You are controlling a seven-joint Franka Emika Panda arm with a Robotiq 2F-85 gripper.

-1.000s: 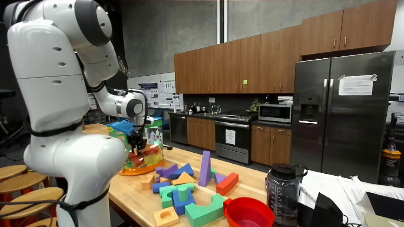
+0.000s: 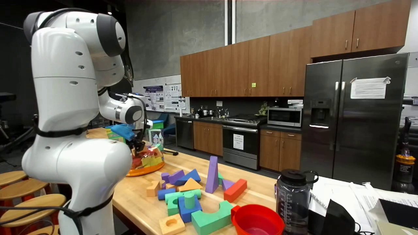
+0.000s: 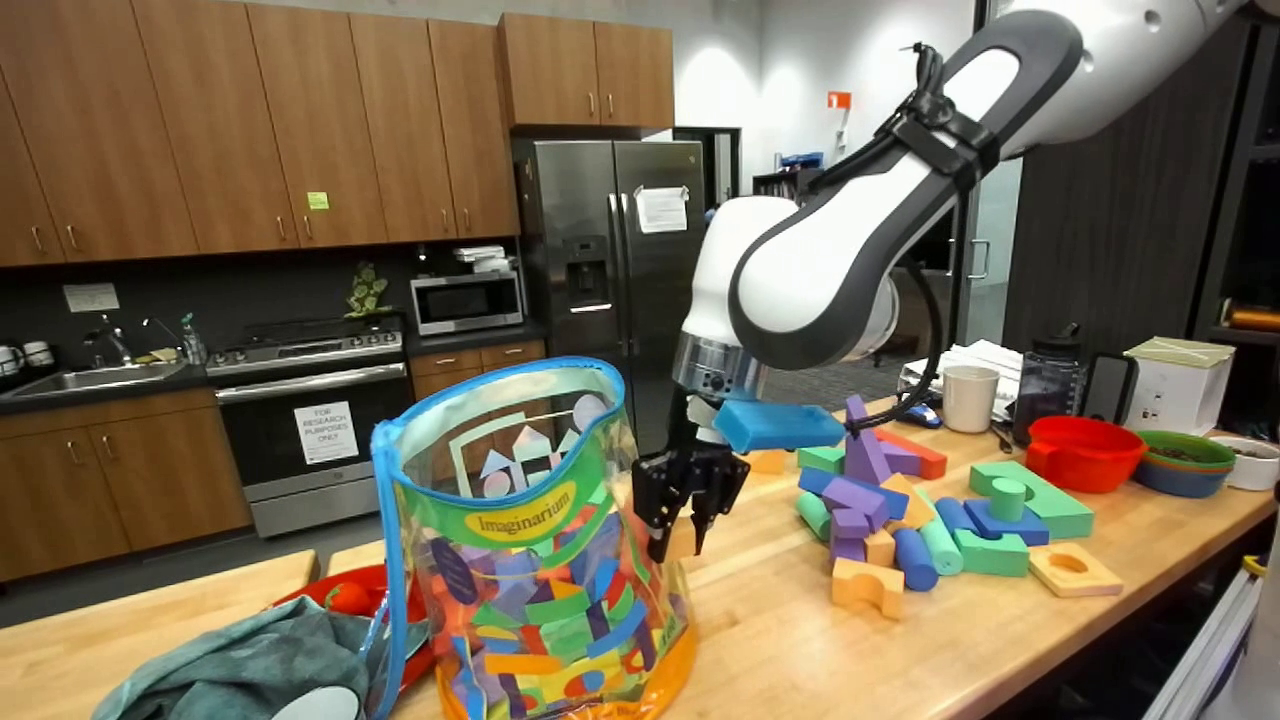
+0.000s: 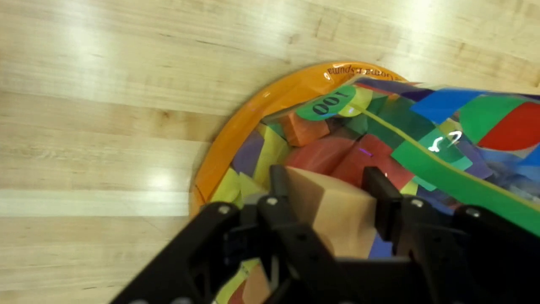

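Note:
A tan wooden-coloured block [image 4: 344, 210] is pinched between the two dark fingers of my gripper, which is shut on it. In exterior view 2 the gripper [image 3: 679, 528] hangs low at the right side of the clear Imaginarium bag [image 3: 540, 518], the tan block [image 3: 681, 546] showing at its tips. The bag is packed with coloured blocks and has an orange base [image 4: 222, 147]. Seen from the wrist, the gripper is over this base, close to the bag's printed side. Whether the block touches the plastic, I cannot tell.
Loose foam blocks [image 3: 882, 510] are heaped on the table to the right of the bag. Beyond them are a red bowl [image 3: 1080, 454] and a dark bottle [image 3: 1051, 382]. A grey-green cloth [image 3: 258, 666] lies left of the bag. Bare tabletop [image 3: 768, 612] separates bag and heap.
In exterior view 1 my gripper has shifted slightly left and up in the picture. The bag has also shifted or turned slightly, its base now farther back. The loose blocks are unmoved.

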